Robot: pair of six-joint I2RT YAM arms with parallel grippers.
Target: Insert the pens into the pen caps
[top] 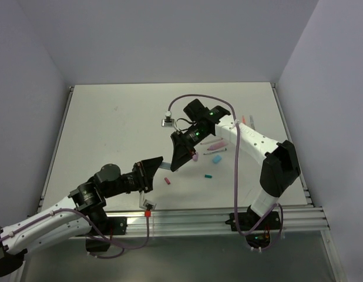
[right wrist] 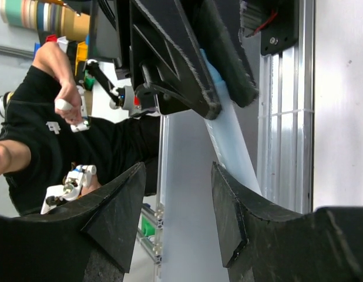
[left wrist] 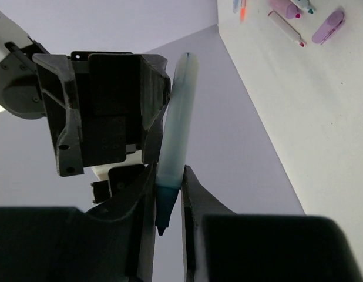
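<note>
A pale translucent blue pen (left wrist: 178, 129) with a dark teal end is held in my left gripper, shut on that end. It reaches across to my right gripper, whose fingers stand open beside the pen's far part, seen in the right wrist view. In the top view the two grippers meet above the front-middle of the table. On the table lie a purple piece (left wrist: 328, 24), a white marker (left wrist: 285, 29) with a pink tip, a blue piece (top: 217, 158), a small teal piece (top: 208, 175) and a red piece (top: 167, 180).
More pens and pink pieces (top: 217, 145) lie at the right of the table, partly behind the right arm. The table's left half (top: 93, 129) is clear. A metal rail (top: 170, 216) runs along the front edge.
</note>
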